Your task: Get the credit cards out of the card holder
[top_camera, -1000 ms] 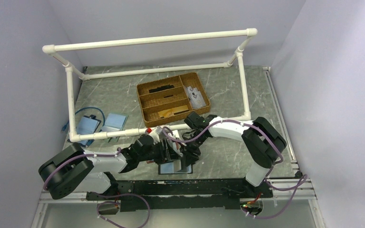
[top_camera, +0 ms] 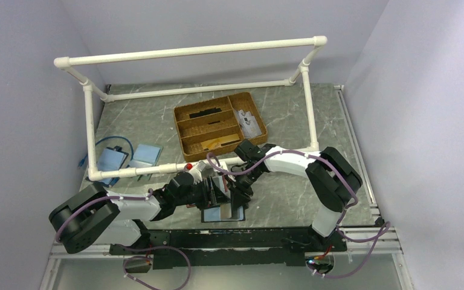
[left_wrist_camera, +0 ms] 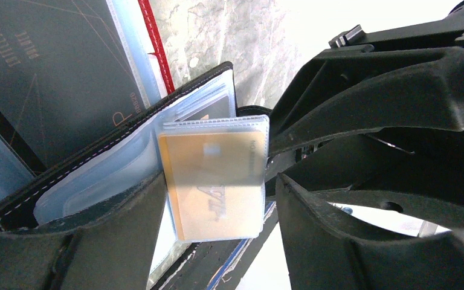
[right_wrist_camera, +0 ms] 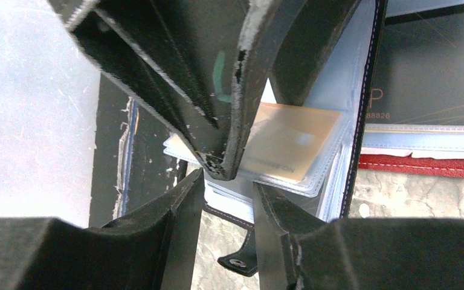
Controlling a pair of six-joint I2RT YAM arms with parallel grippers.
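The card holder [top_camera: 222, 216] lies open at the front centre, black-edged with clear blue-tinted sleeves. A stack of cards [left_wrist_camera: 212, 181], beige in clear plastic, sits at its sleeve in the left wrist view. My left gripper is shut on this stack, a finger on each side. My right gripper is low beside it; in the right wrist view its fingertips are slightly apart below the stack's edge, with none of the cards clearly between them. The left gripper's black finger hides part of the stack there.
A brown compartment tray [top_camera: 208, 127] stands behind the white pipe frame [top_camera: 157, 169]. Blue holders [top_camera: 146, 154] lie at the left. The table to the right of the arms is clear.
The right arm has shifted very slightly over the last second. The left arm looks almost unchanged in the top view.
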